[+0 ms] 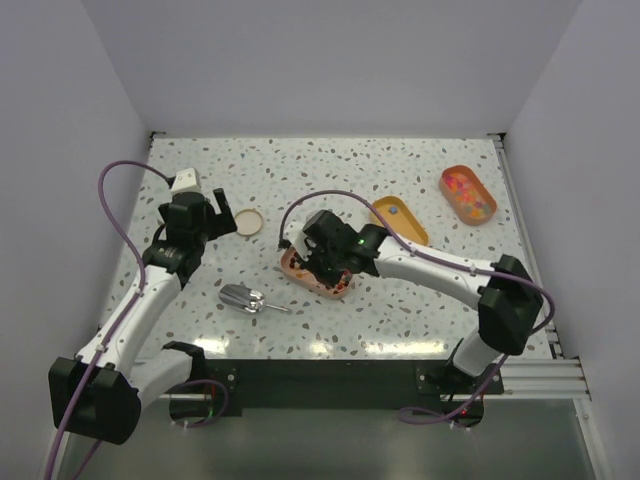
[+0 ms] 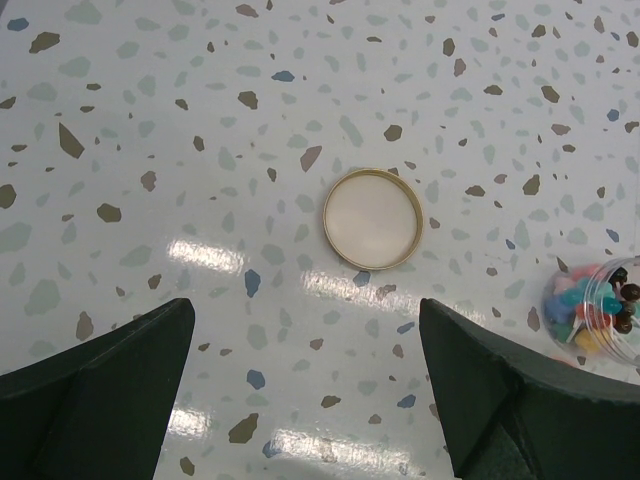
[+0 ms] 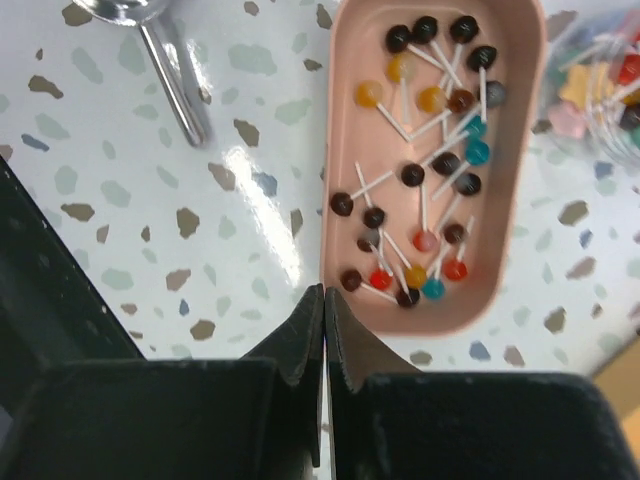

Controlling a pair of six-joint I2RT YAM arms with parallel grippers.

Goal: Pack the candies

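Observation:
A pink tray (image 3: 370,230) of lollipops lies front centre, my right gripper shut over its near end, nothing visible between the fingers; in the top view the arm hides much of it. A clear jar (image 2: 590,310) of colourful candies stands beside the tray, partly cut off in both wrist views. A round gold-rimmed lid (image 2: 372,222) lies at left. My left gripper is open above bare table near the lid. A metal scoop (image 1: 243,298) lies at front left.
An orange tray (image 1: 407,229) sits right of centre, and another tray (image 1: 468,195) with colourful sweets at back right. The back of the table is clear except for the tray of sweets at right.

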